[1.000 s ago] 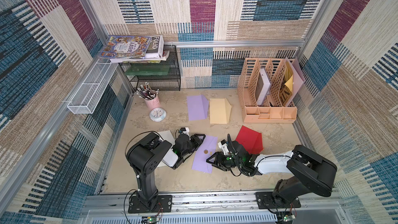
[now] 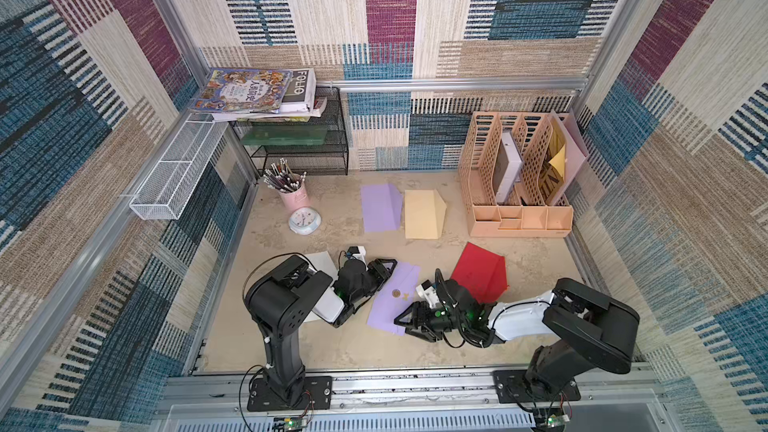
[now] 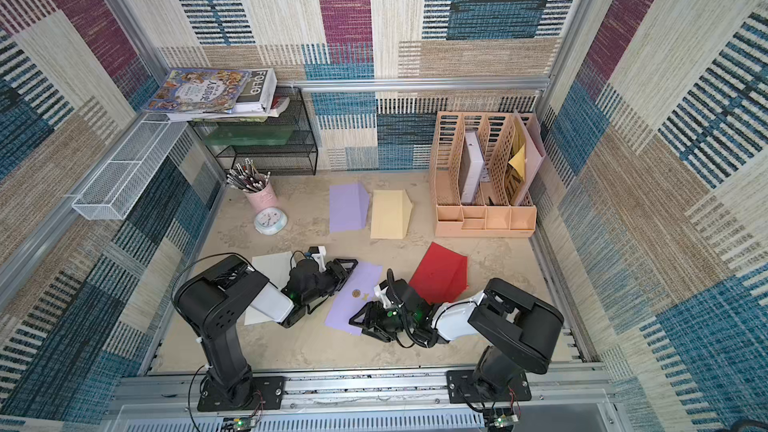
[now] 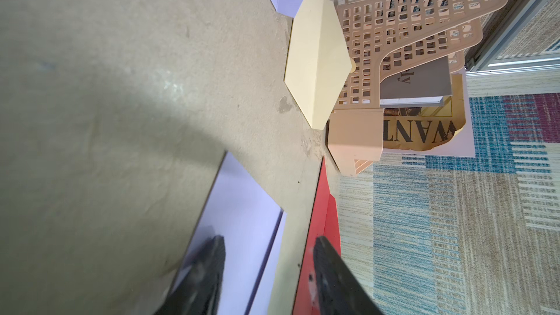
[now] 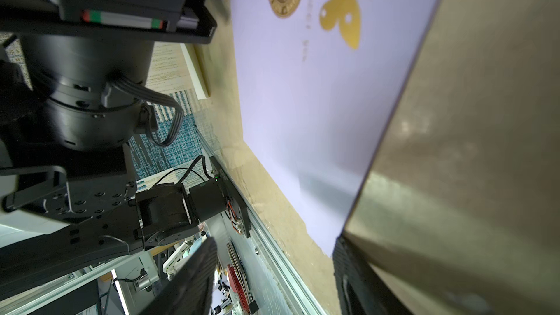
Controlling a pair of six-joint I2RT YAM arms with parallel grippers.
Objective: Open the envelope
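A lavender envelope (image 2: 388,304) (image 3: 348,304) with a gold seal and butterfly (image 5: 344,8) lies flat in the front middle. My left gripper (image 2: 388,269) is open at its far-left corner, with envelope seen beneath and between the fingers in its wrist view. My right gripper (image 2: 404,321) is low at the envelope's near end, fingers apart, one fingertip at the corner along the edge; whether it touches cannot be told.
A red envelope (image 2: 478,264) lies to the right, a cream one (image 2: 424,216) and another lavender one (image 2: 380,208) behind. A white paper (image 3: 268,272) is under the left arm. The organiser (image 2: 512,220), pencil cup (image 2: 292,197) and clock (image 2: 305,221) stand at the back.
My right gripper has moved slightly toward the front and left, onto the envelope's near corner, and the envelope's near end has shifted a little left. The left arm is still.
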